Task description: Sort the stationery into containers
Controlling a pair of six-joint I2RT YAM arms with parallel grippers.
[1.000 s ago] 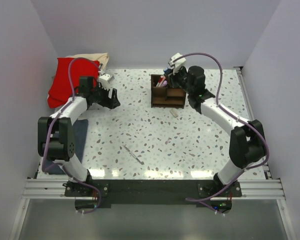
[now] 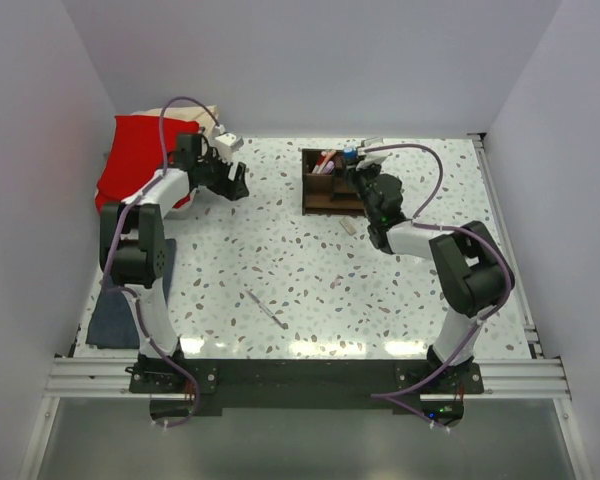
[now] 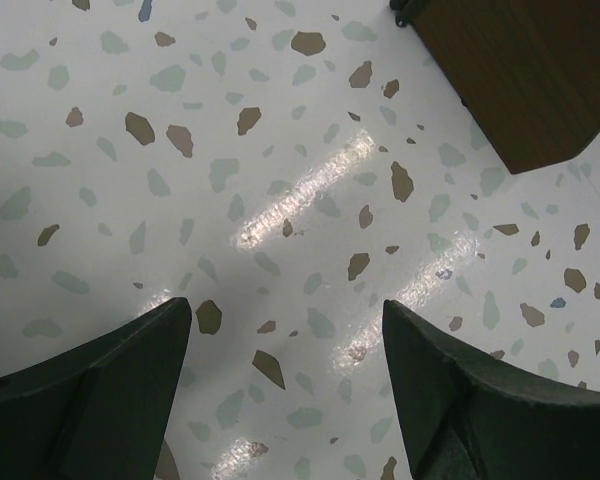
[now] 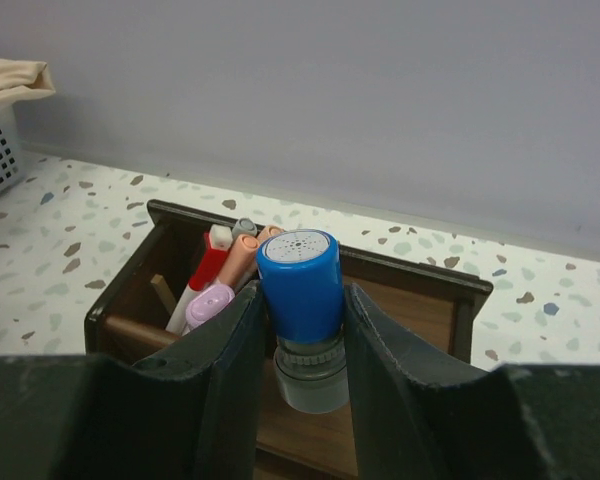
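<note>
A wooden organiser (image 2: 335, 205) at the back centre holds pink, red and peach pens and markers in its left compartment (image 4: 140, 325). A blue-capped bottle (image 4: 300, 300) stands upright at the right compartment, between the fingers of my right gripper; whether they grip it is unclear. My left gripper (image 2: 236, 180) is open and empty over the table, left of the organiser; the organiser's dark corner (image 3: 520, 80) shows in the left wrist view. A small beige block (image 2: 348, 226) lies in front of the organiser, and a thin pen (image 2: 267, 310) lies at the front.
A red cloth (image 2: 130, 150) over a pale container sits at the back left, and a dark blue mat (image 2: 115, 320) lies along the left edge. The table's centre and right are mostly clear.
My right arm has drawn to the right and turned at the organiser, with the blue cap staying near its fingers. My left arm has shifted slightly right.
</note>
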